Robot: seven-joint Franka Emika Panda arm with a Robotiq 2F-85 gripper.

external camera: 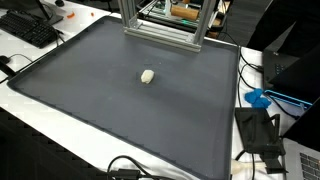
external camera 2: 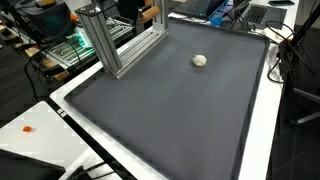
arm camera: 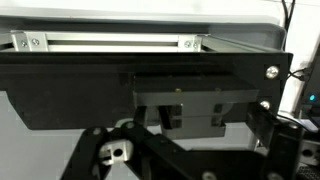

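A small cream-coloured lump (external camera: pixel 147 76) rests on the dark grey mat (external camera: pixel 120 110), with bare surface all round it. It appears in the second exterior view as a pale, rounded piece (external camera 2: pixel 199 60) toward the far part of the mat. The wrist view shows my gripper with its fingers apart, close in front of a long black panel (arm camera: pixel 70 100) with metal rails (arm camera: pixel 120 42) behind it. A dark block-like part (arm camera: pixel 190 90) crosses the middle of that view; I cannot tell what it is. Neither exterior view shows the gripper clearly.
A silver metal frame (external camera: pixel 165 35) stands at the mat's far edge. Beside the mat lie a black keyboard (external camera: pixel 32 30), a blue item (external camera: pixel 257 98) and a black device (external camera: pixel 258 130). Most of the mat is clear.
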